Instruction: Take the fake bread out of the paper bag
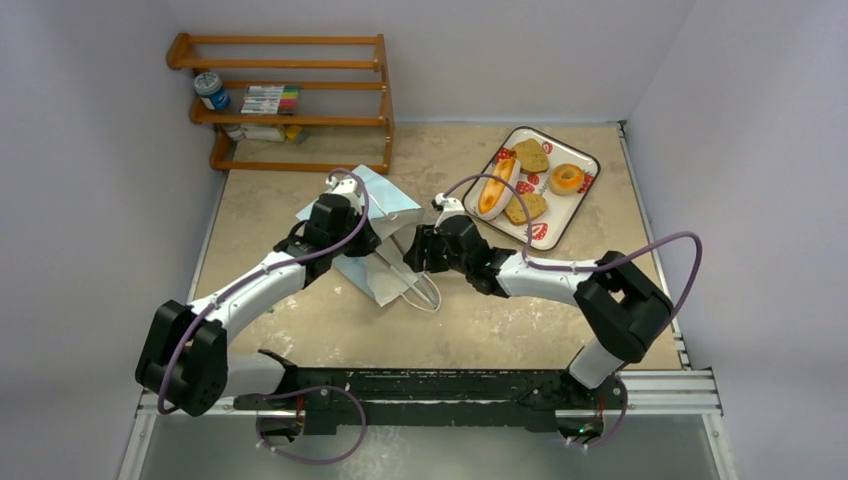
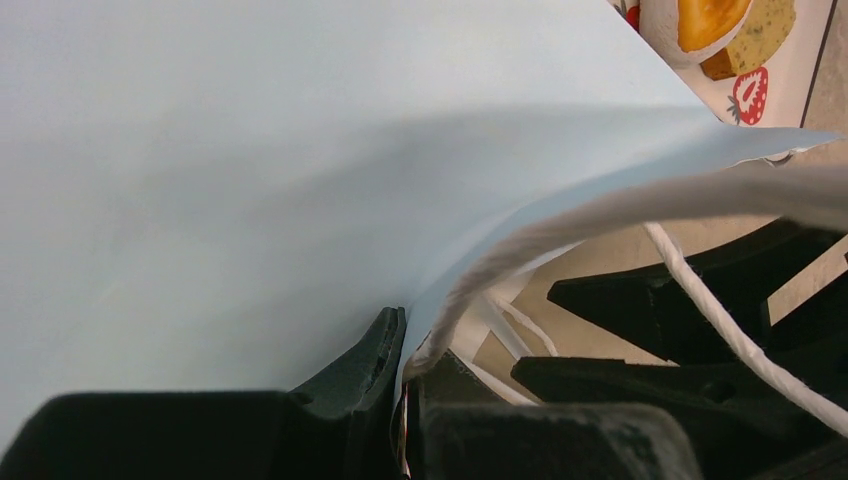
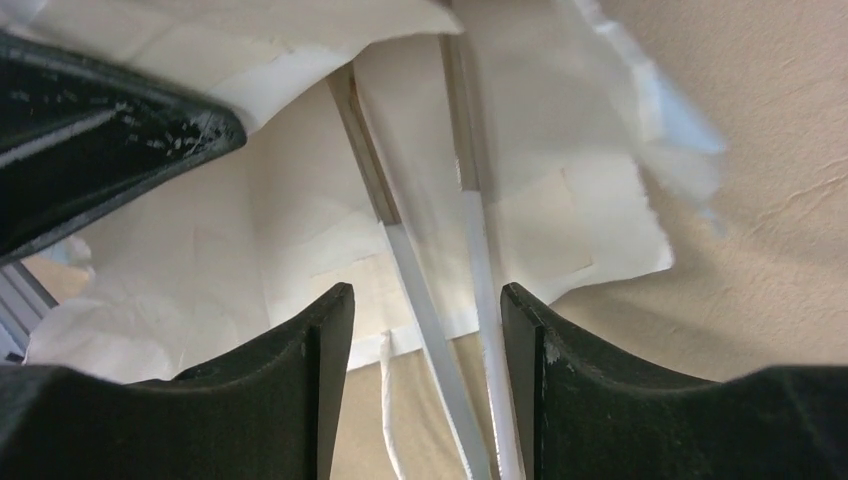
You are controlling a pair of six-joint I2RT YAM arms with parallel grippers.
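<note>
Pale blue paper bag (image 1: 385, 195) lies on its side, its white-lined mouth facing right. My left gripper is shut on the bag's rim and holds the upper wall raised. Near the mouth, my right gripper (image 1: 420, 246) has its fingers apart. Between them, in the right wrist view, run two long thin strips (image 3: 415, 285), brown toward the bag and pale toward me; whether the fingers touch them I cannot tell. One dark left finger (image 3: 110, 145) shows at that view's left. I see no bread inside the bag, though its depth is hidden.
A tray (image 1: 571, 216) at the back right bears a hot dog (image 1: 497, 188), a ring-shaped roll (image 1: 566, 179) and bread slices (image 1: 531, 156). A wooden rack (image 1: 285, 118) stands at the back left. The front table (image 1: 480, 335) is clear.
</note>
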